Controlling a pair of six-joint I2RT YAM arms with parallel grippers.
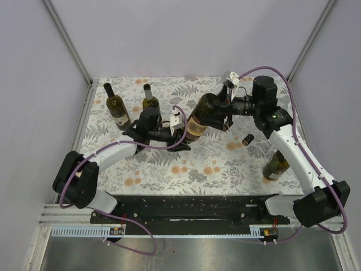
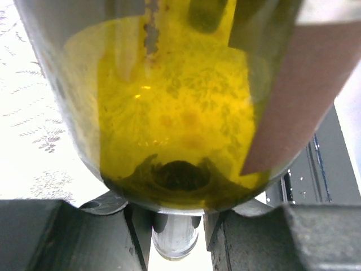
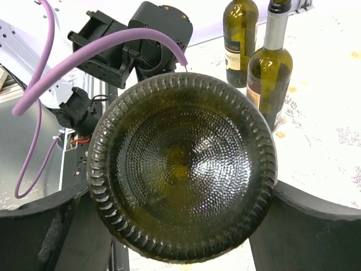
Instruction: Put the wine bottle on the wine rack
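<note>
A wine bottle [image 1: 204, 113] is held tilted in the air between my two grippers, its label band toward the left one. My right gripper [image 1: 224, 113] is at its upper end; in the right wrist view the round base [image 3: 180, 166] fills the space between the fingers, which stand apart. My left gripper [image 1: 179, 138] is at the other end; in the left wrist view the bottle's glass body [image 2: 175, 113] looms over the fingers, with its narrower neck between them. Whether either gripper grips firmly is hard to tell.
Upright bottles [image 1: 117, 110] stand at the back left, another bottle [image 1: 276, 166] at the right. A small dark cylinder lies right of centre. The front middle of the table [image 1: 169, 175] is clear.
</note>
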